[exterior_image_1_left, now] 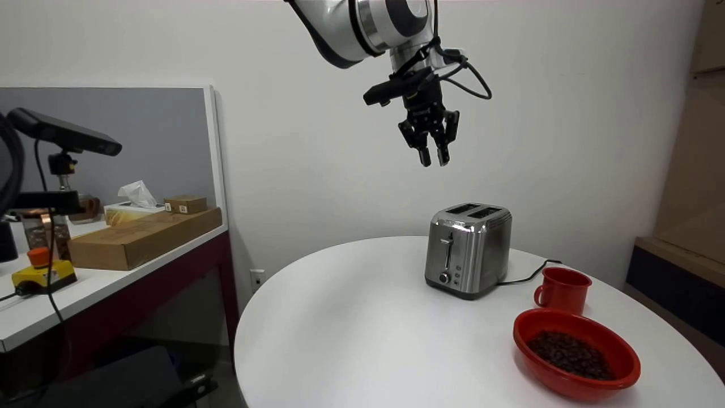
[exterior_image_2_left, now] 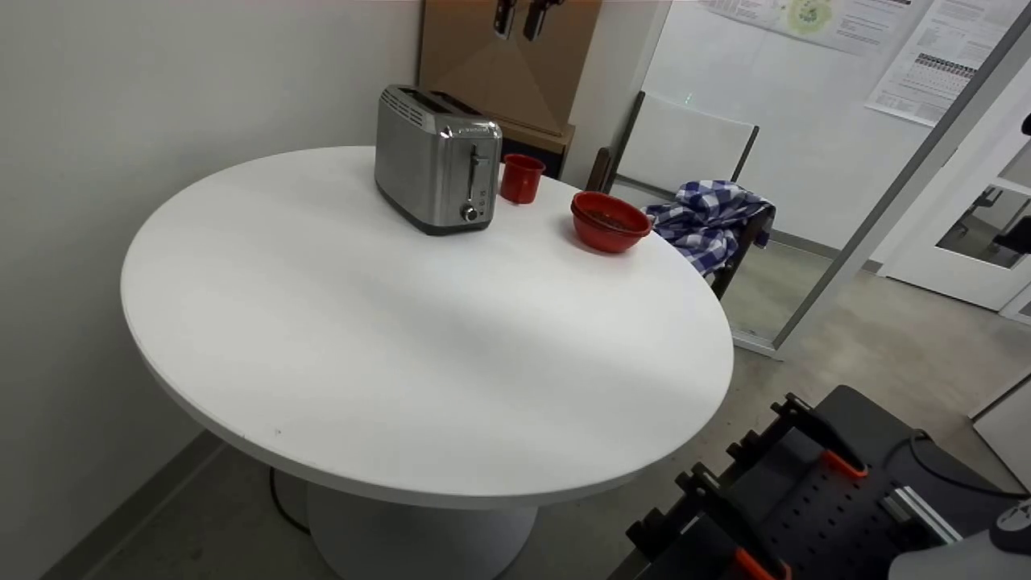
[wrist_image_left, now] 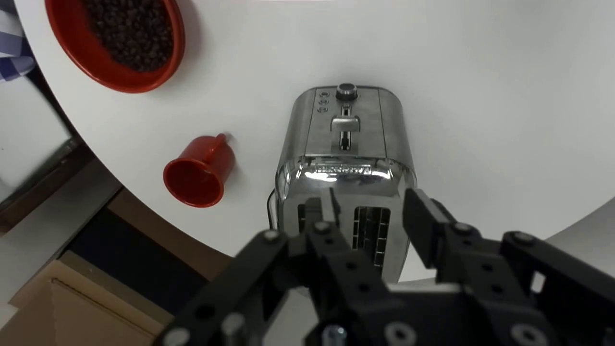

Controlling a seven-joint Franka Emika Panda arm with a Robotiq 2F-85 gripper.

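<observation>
My gripper (exterior_image_1_left: 435, 162) hangs in the air above the toaster (exterior_image_1_left: 469, 251), well clear of it. Its fingers stand apart with nothing between them; in the wrist view the gripper partly covers the toaster's slotted top. The toaster is silver, with a lever and knob on its narrow front. A red mug (exterior_image_1_left: 564, 290) stands upright to the right of it. In front of the mug sits a red bowl (exterior_image_1_left: 628, 367) holding dark beans (exterior_image_1_left: 569, 355).
All these stand on a round white table (exterior_image_2_left: 406, 387), whose left and near areas are bare. A black cord (exterior_image_1_left: 533, 275) runs from the toaster towards the table's far edge. A wall rises close behind. Cardboard boxes (exterior_image_1_left: 693, 170) stand beyond the table's right edge.
</observation>
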